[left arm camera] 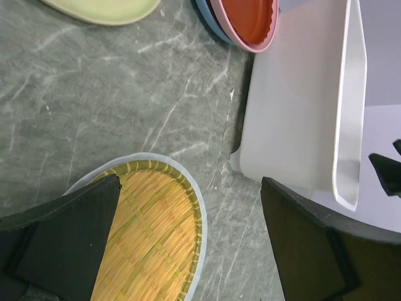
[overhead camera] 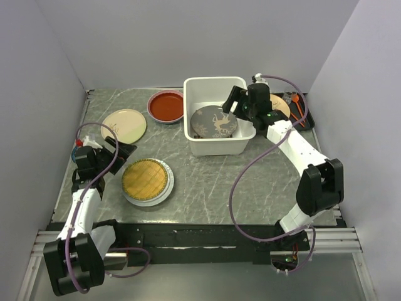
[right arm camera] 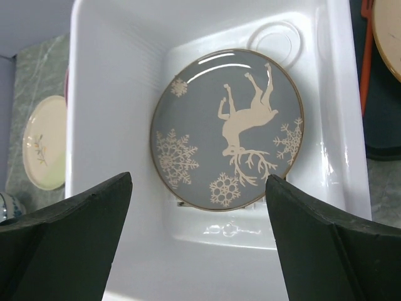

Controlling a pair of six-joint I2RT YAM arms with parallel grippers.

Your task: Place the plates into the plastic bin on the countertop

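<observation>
A white plastic bin (overhead camera: 216,146) holds a grey plate with a reindeer (right arm camera: 227,128) lying on its floor. Over the bin's right side, my right gripper (overhead camera: 233,100) is open and empty. A cream plate (overhead camera: 123,125) lies at the left. Below it a yellow woven-patterned round piece (overhead camera: 144,179) sits on a white plate (overhead camera: 164,193). My left gripper (overhead camera: 120,153) hangs open between these, empty. A red dish with a pink rim (overhead camera: 165,106) stands left of the bin, with blue beneath it in the left wrist view.
Right of the bin, behind my right arm, are a tan plate (overhead camera: 279,104) and a black tray (overhead camera: 306,123) with orange utensils. The counter's front right is clear.
</observation>
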